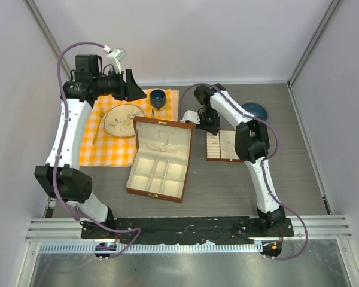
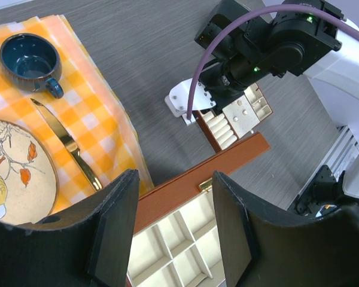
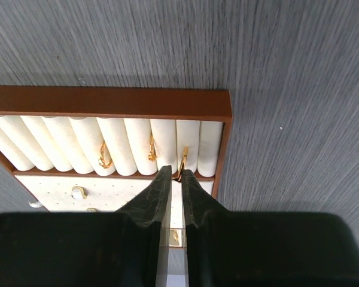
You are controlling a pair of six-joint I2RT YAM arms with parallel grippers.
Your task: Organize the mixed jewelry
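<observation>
In the right wrist view my right gripper is shut on a gold ring (image 3: 184, 154) at the white ring rolls (image 3: 134, 146) of a brown jewelry tray (image 3: 113, 98), near their right end. Other gold rings (image 3: 105, 155) rest in the rolls, and a few pieces lie on the flat white section (image 3: 119, 191). My left gripper (image 1: 133, 85) stands open above the yellow checked cloth (image 1: 93, 156), holding nothing. An open wooden box (image 1: 188, 161) with cream compartments sits in the middle of the table; no jewelry is visible in it.
A plate (image 1: 116, 124), fork (image 1: 99, 125), knife (image 2: 69, 140) and blue cup (image 1: 158, 95) are on the cloth. A blue bowl (image 1: 256, 109) sits behind the right arm. Bare table lies in front of the jewelry tray at the right.
</observation>
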